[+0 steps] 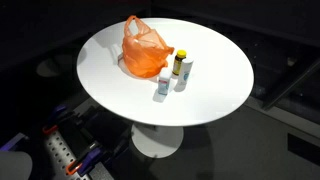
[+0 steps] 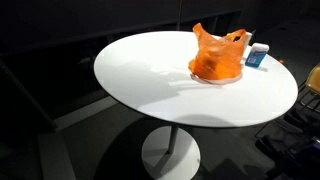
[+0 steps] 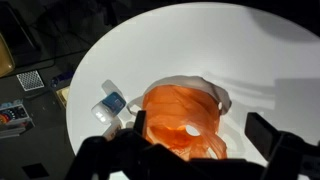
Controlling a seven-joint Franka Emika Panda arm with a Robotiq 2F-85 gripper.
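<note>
In the wrist view, my gripper stands open, its dark fingers wide apart. An orange plastic bag shows beyond and between them, its lower part cut off or hidden by the gripper. The bag stands crumpled and upright on the white round table, its handles up. Beside it are a small blue-and-white container, a white bottle and a dark bottle with a yellow cap. The gripper's fingers do not show in either exterior view.
Much of the tabletop is bare in exterior view 2. The blue-and-white container sits close to the bag near the table's far right edge. A single pedestal holds the table up. Dark floor surrounds it.
</note>
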